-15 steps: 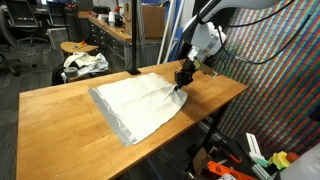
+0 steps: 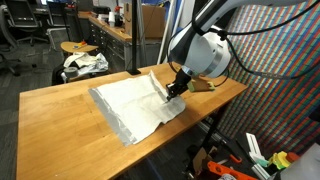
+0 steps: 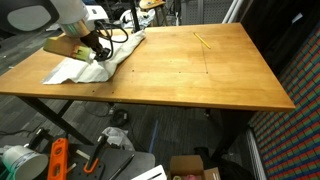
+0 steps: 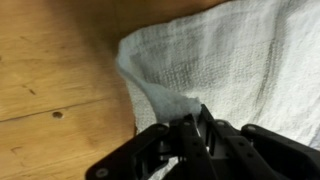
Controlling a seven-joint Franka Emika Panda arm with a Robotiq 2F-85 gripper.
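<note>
A white cloth (image 2: pixel 136 103) lies spread over the wooden table, its near right part raised toward the arm. In the second exterior view the cloth (image 3: pixel 77 71) is bunched under the gripper. My gripper is shut on a pinched fold near one edge of the cloth (image 4: pixel 245 60), seen in the wrist view. In the first exterior view the gripper (image 2: pixel 172 91) is over the cloth's right side. The fingertips are partly hidden by the fold.
Bare wooden table (image 2: pixel 50 125) extends to the left of the cloth. A yellow marker-like object (image 3: pixel 202 41) lies on the tabletop. Below the table stands a cardboard box (image 3: pixel 188 168) with things in it.
The arm has moved toward the near side and left in the first exterior view, and looks larger. The gripped right side of the cloth has shifted with it, while the far left part stays put.
</note>
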